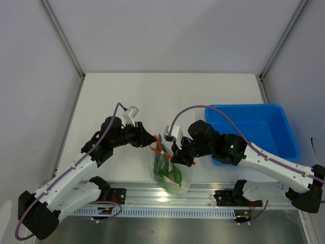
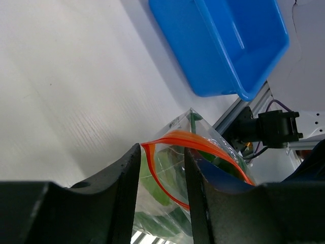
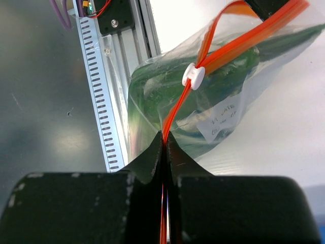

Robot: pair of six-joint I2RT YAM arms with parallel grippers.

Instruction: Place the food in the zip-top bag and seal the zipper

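A clear zip bag [image 1: 170,175] holding green food hangs at the table's front edge, its orange zipper band bowed open at the left end, with a white slider [image 3: 193,76] on it. My right gripper is shut on the zipper strip below the slider. My left gripper is at the band's upper left end, fingers parted around part of the orange band; whether it grips it is unclear. A label with blurry writing shows on the bag in the right wrist view.
A blue bin [image 1: 251,127] sits on the right behind the right arm. The back of the white table [image 1: 167,91] is clear. Metal rails run along the front edge.
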